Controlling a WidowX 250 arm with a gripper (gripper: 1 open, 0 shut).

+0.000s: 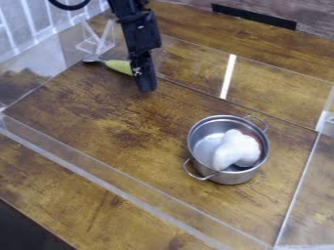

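My black gripper (145, 82) hangs low at the back left of the board, over a pale yellow-green elongated object (117, 65) that looks like corn or a banana and is partly hidden behind it. The fingers look shut; whether anything is between them is hard to see. A spoon-like utensil (92, 61) lies at the object's left end. A steel pot (229, 176) with two handles stands at the right, holding white rounded items (229, 148).
Clear acrylic walls (300, 186) border the wooden work surface (104, 146). The middle and front left of the surface are bare. A dark strip sits at the back right.
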